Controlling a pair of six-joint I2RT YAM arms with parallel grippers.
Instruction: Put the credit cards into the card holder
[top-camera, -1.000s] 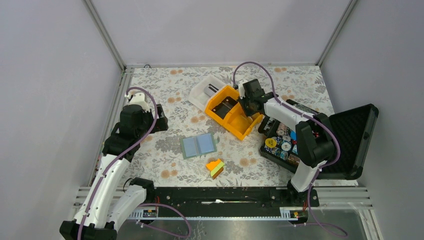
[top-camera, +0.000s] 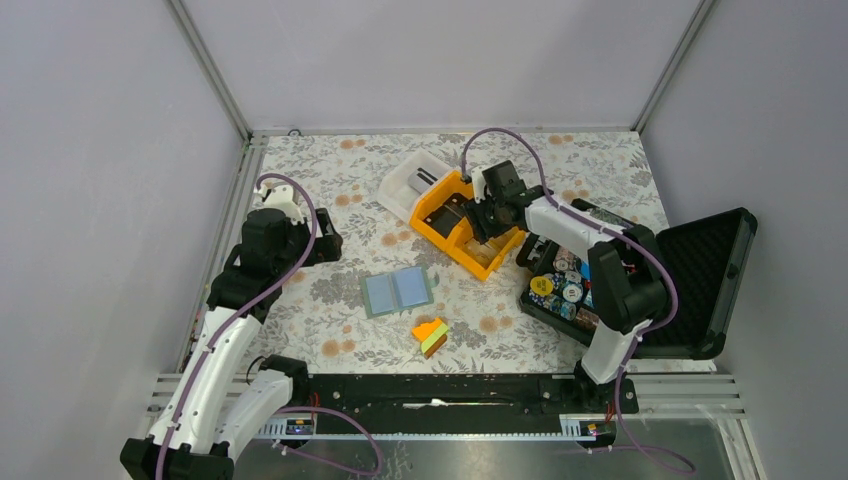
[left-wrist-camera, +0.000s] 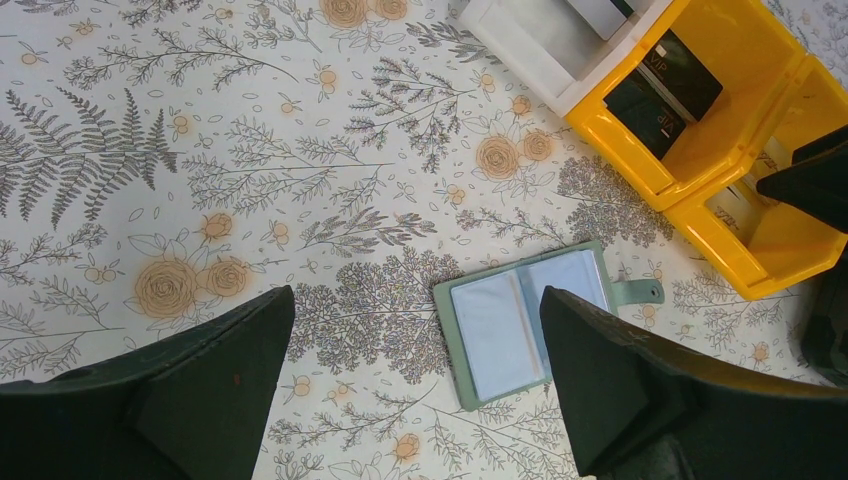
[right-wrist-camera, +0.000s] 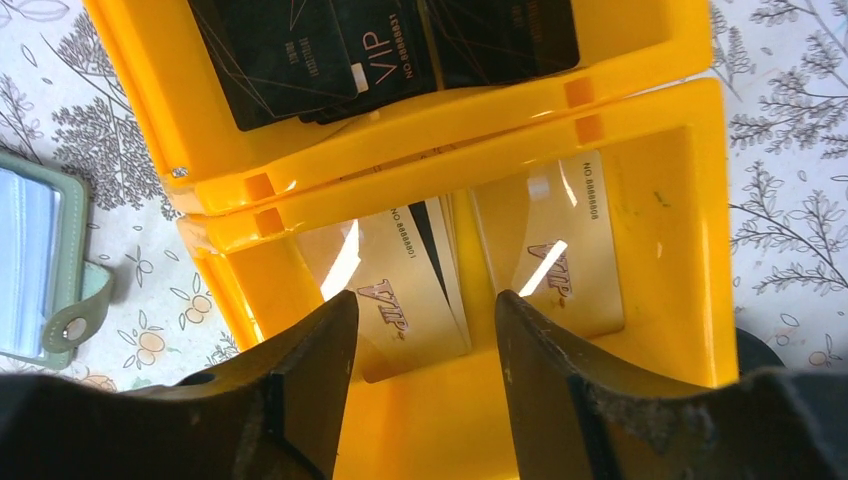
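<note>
Gold VIP cards (right-wrist-camera: 385, 285) lie in the lower compartment of the yellow bin (right-wrist-camera: 680, 230); black VIP cards (right-wrist-camera: 500, 30) fill the compartment beside it. My right gripper is over the gold cards, its fingers apart with nothing held between them. The card holder (top-camera: 397, 290), grey-green with clear sleeves, lies open on the table at the front left of the bin. My left gripper hangs open above the table at the left, left of the holder.
A white tray (top-camera: 395, 190) adjoins the bin. An open black case (top-camera: 705, 280) of chips stands right. Coloured blocks (top-camera: 430, 335) lie at the front. The middle-left of the table is clear.
My right gripper has shifted slightly left and toward the front over the bin. The left arm has barely moved, edging slightly right. The cards and holder look unchanged.
</note>
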